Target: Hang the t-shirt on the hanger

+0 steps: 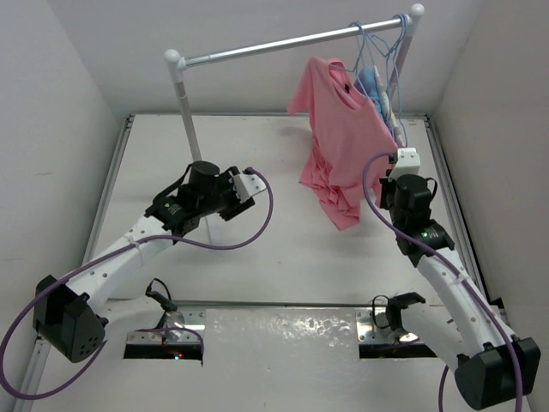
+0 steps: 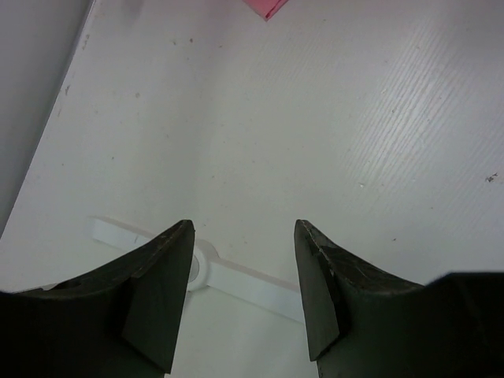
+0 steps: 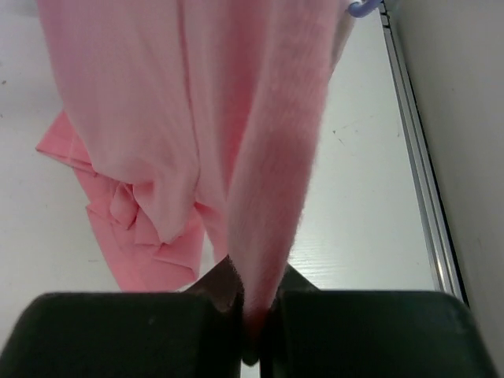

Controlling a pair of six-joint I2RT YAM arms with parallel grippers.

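The pink t-shirt (image 1: 339, 137) hangs at the right end of the rail, among blue hangers (image 1: 364, 47); its lower part bunches downward. My right gripper (image 1: 390, 176) is at the shirt's right side, lower than the hangers. In the right wrist view its fingertips (image 3: 303, 283) are shut at a long pink fold (image 3: 268, 189); whether the cloth is pinched or only lies in front is unclear. My left gripper (image 1: 244, 184) stands open and empty left of the shirt, over the bare floor.
The metal rail (image 1: 274, 45) spans the back on white posts (image 1: 187, 129). A wall (image 3: 457, 142) is close on the right. The middle of the white floor (image 2: 252, 142) is clear.
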